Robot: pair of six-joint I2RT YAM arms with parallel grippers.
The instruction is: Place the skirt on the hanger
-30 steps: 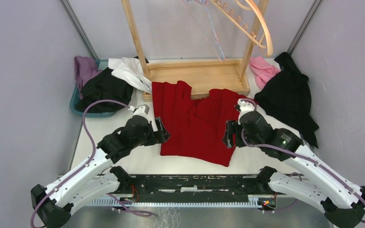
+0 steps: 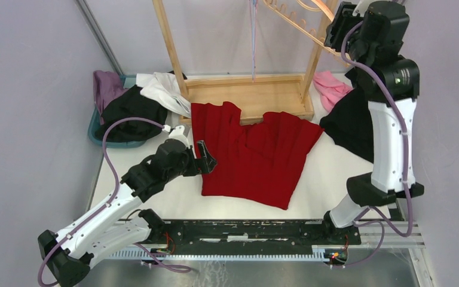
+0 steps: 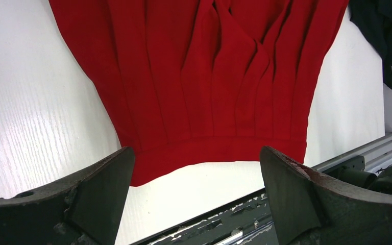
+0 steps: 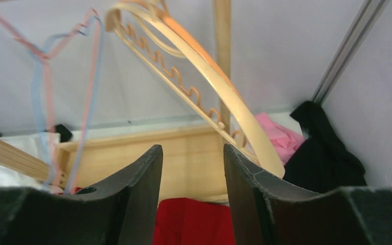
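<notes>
The dark red pleated skirt (image 2: 254, 155) lies spread flat on the white table, its top edge against the rack's wooden base. Over its left edge, my left gripper (image 2: 206, 156) stands open; in the left wrist view the skirt (image 3: 209, 102) spreads beyond the two parted fingers with nothing between them. Wooden hangers (image 4: 204, 66) hang at the rack's upper right. My right gripper is raised near their lower end, its fingers apart. One hanger's end passes close by the right finger in the right wrist view; whether they touch I cannot tell.
A wooden rack with a tray base (image 2: 245, 98) stands at the back, thin pink and blue clothes hangers dangling from above. At left, a teal basket (image 2: 94, 128) holds purple, black and white clothes. Pink cloth (image 2: 330, 88) and black cloth (image 2: 352, 125) lie at right. The table's front strip is clear.
My right arm has swung from the skirt's right side up and back to the hangers' ends at the upper right. The thin pink and blue clothes hangers have swayed. The left arm and skirt look almost still.
</notes>
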